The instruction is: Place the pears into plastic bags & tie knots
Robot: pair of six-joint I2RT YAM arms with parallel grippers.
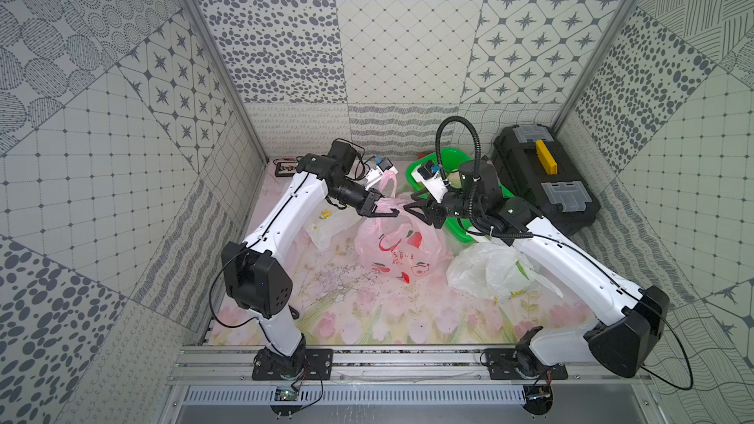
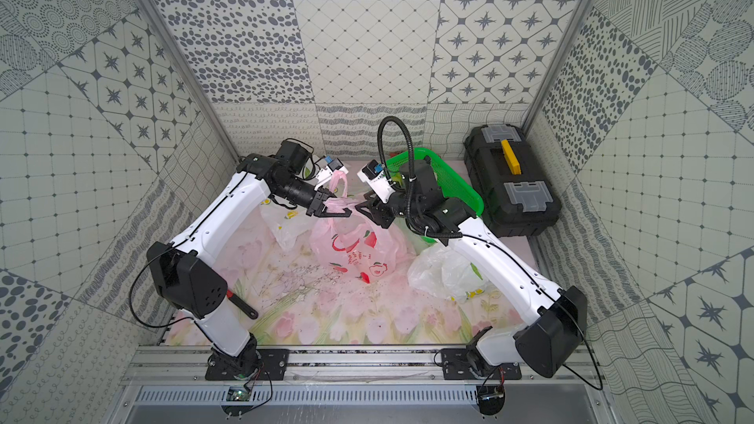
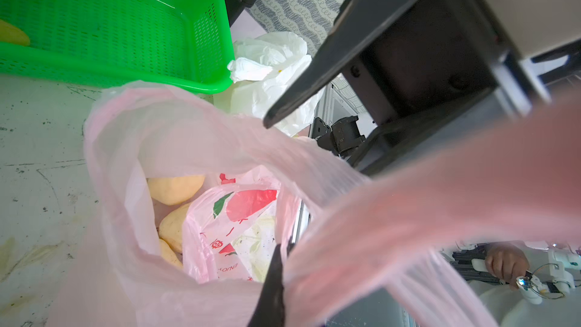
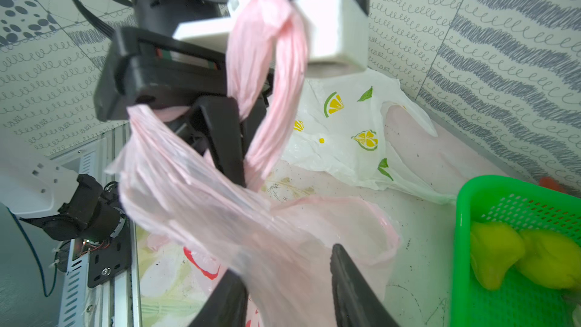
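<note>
A pink plastic bag [image 1: 400, 247] with red prints stands mid-table, its top pulled up in twisted strands around my left gripper [image 1: 381, 208]; pale pears [image 3: 172, 187] show inside in the left wrist view. The left gripper is shut; whether strands lie between its fingers is hard to tell. My right gripper [image 1: 412, 212] stands open just right of it, at the bag's upper edge; in the right wrist view pink film crosses in front of its fingertips.
A green basket [image 2: 451, 180] with pears [image 4: 496, 251] sits behind at right, beside a black toolbox [image 2: 510, 188]. White bags [image 1: 495, 271] lie at right and back left. The front left table is mostly clear.
</note>
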